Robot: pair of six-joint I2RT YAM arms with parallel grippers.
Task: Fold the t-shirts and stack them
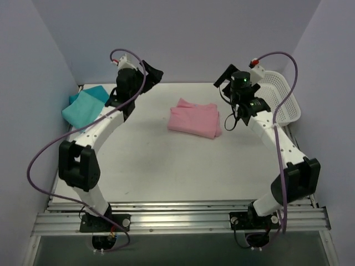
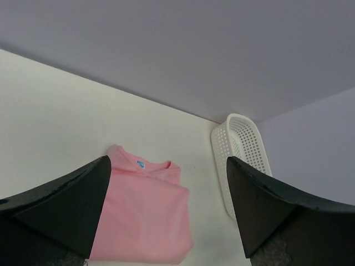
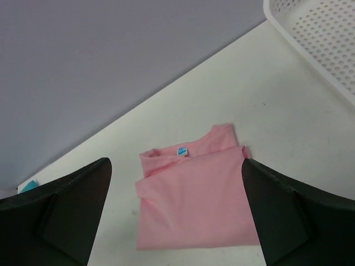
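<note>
A pink t-shirt [image 1: 193,121] lies folded into a rough rectangle near the middle of the table, its collar and small blue label [image 3: 182,151] showing along the far edge. Teal cloth [image 1: 86,111] lies folded at the table's left. My left gripper [image 1: 152,77] hangs raised, up and left of the pink shirt, open and empty. My right gripper [image 1: 230,80] is also raised, up and right of the shirt, open with nothing between its fingers.
A white plastic basket [image 1: 288,113] stands at the back right corner. Grey walls surround the white table [image 1: 155,166], whose front half is clear.
</note>
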